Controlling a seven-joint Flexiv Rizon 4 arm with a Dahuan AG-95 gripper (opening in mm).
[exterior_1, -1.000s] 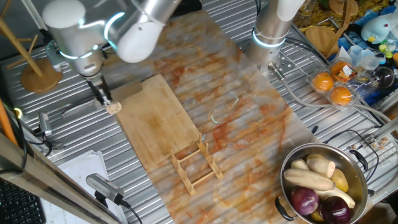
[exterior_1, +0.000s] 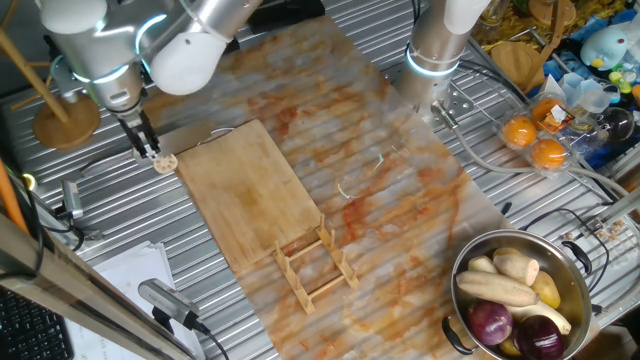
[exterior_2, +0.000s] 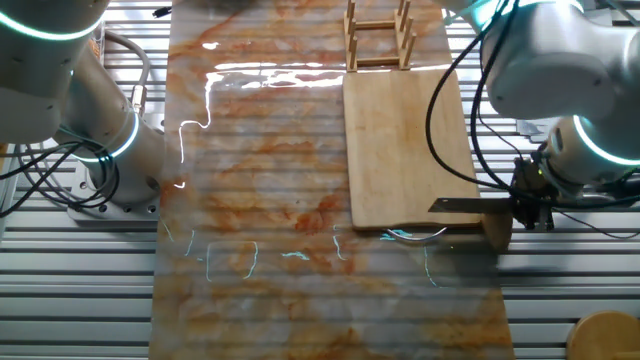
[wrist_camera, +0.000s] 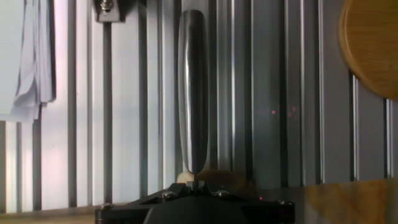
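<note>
My gripper (exterior_1: 155, 153) is shut on a metal knife. In the wrist view the knife's smooth steel handle (wrist_camera: 194, 93) stands straight out from between the fingertips. Exterior view 2 shows the flat blade (exterior_2: 458, 205) reaching left from the gripper (exterior_2: 530, 207), over the near right corner of the wooden cutting board (exterior_2: 405, 150). Close below the gripper is a round, pale tan piece with dark spots (exterior_1: 165, 163); how it is attached cannot be told. The board (exterior_1: 245, 190) is bare. Adjoining one end is a small wooden rack (exterior_1: 318, 270) with upright pegs, empty.
A steel pot (exterior_1: 463, 290) of potatoes and purple vegetables stands at the mat's corner. Oranges (exterior_1: 520, 131) in clear packaging lie beyond a grey column (exterior_1: 437, 60). A round wooden stand (exterior_1: 66, 120) is left of the gripper. The marbled mat (exterior_1: 370, 200) has free room.
My gripper has moved left in exterior view 1, carrying the knife and the round piece away from the board's corner. Board, rack and pot have stayed put.
</note>
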